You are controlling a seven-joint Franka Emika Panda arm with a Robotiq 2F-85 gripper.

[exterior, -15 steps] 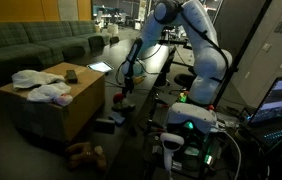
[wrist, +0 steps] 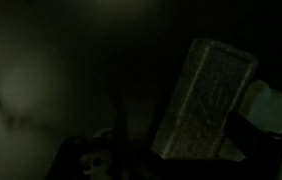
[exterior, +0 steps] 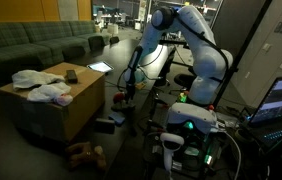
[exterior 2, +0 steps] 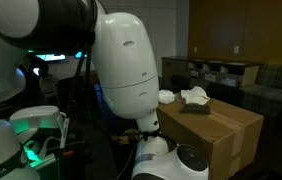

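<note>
My gripper is open in the very dark wrist view, its fingers apart at the lower edge. A grey, rectangular block [wrist: 203, 98] lies slanted between and ahead of them, its lower end close to the right finger. Beside the block is a pale bluish object [wrist: 268, 107], partly covered by that finger. From exterior view 1, the gripper [exterior: 130, 101] hangs low over the dark surface, near a small red object [exterior: 118, 99]. Contact with the block cannot be made out. In exterior view 2 the arm hides the gripper.
A large brown box [exterior: 56, 113] stands left of the arm, with white cloths [exterior: 36, 78] and a dark item [exterior: 71, 76] on top. A bluish-grey piece [exterior: 116, 117] and brown objects [exterior: 85, 156] lie on the dark surface. A laptop [exterior: 274, 112] sits at right.
The arm's lower part has shifted slightly and the gripper appears a little lower than before. The box and the objects around it look unmoved.
</note>
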